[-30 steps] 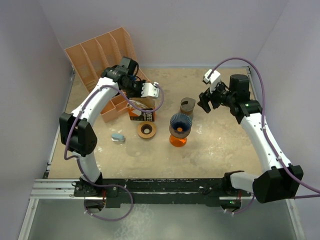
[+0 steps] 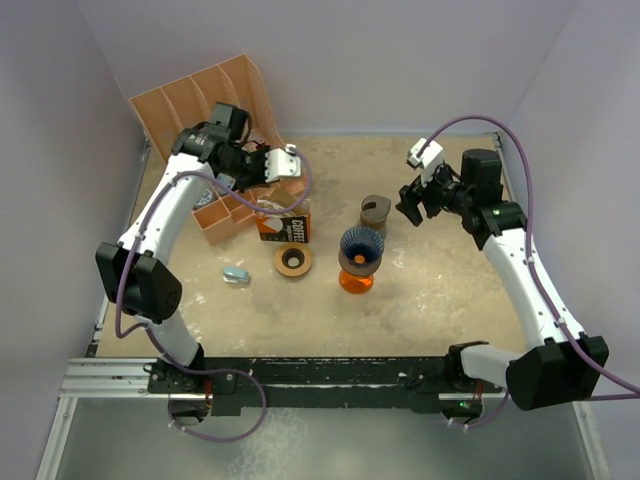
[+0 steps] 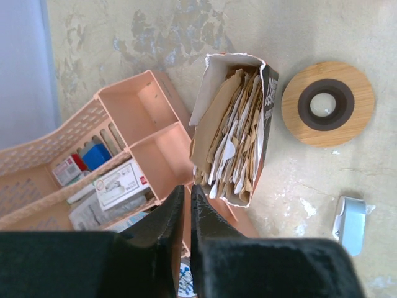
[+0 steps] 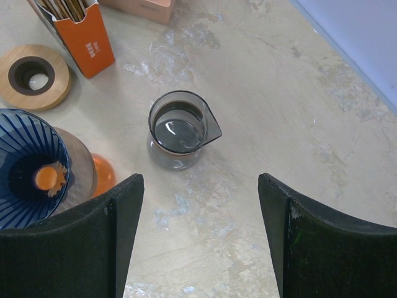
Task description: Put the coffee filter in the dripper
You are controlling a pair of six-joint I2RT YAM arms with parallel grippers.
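Folded brown and white paper filters (image 3: 232,133) stand packed in an open coffee filter box (image 2: 284,226), left of centre on the table. My left gripper hangs over the box's edge and the pink organizer, its fingertips close together with a narrow gap; no filter shows between them. The blue ribbed dripper (image 2: 361,243), empty inside, sits on a stand with an orange base (image 2: 355,283). My right gripper is open and empty, to the right of the glass pitcher (image 2: 375,211).
A pink organizer (image 2: 222,222) with small boxes stands behind and left of the filter box. The wooden ring (image 2: 293,260) lies in front of it, with a light-blue object (image 2: 236,275) to the left. Table space at front and right is clear.
My left arm has shifted left and slightly back, from over the filter box towards the organizer. The right arm and the objects on the table look essentially unchanged.
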